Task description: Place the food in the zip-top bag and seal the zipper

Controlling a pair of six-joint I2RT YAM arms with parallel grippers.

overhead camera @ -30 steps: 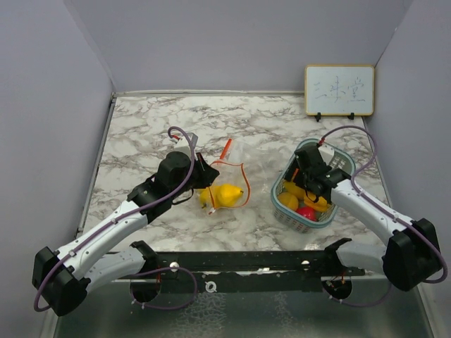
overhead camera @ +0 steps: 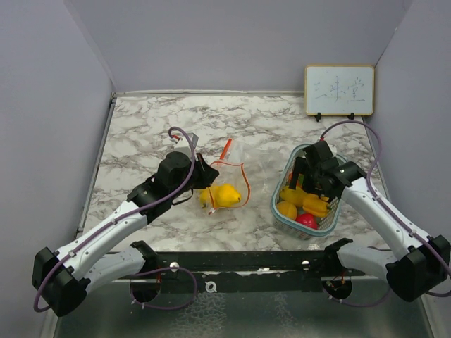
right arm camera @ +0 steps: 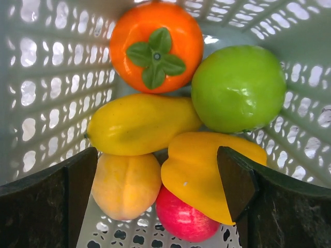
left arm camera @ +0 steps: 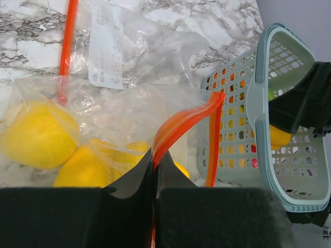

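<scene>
The clear zip bag lies open mid-table with yellow fruit inside. My left gripper is shut on the bag's orange zipper edge. The right gripper hangs open inside the basket, above a persimmon, green apple, yellow squash, yellow pepper, peach and red fruit; nothing is between its fingers.
A small whiteboard stands at the back right. Bare marble table shows at the back and left. Walls bound both sides.
The right arm has shifted right within the basket, over the fruit. The left arm and bag are unchanged.
</scene>
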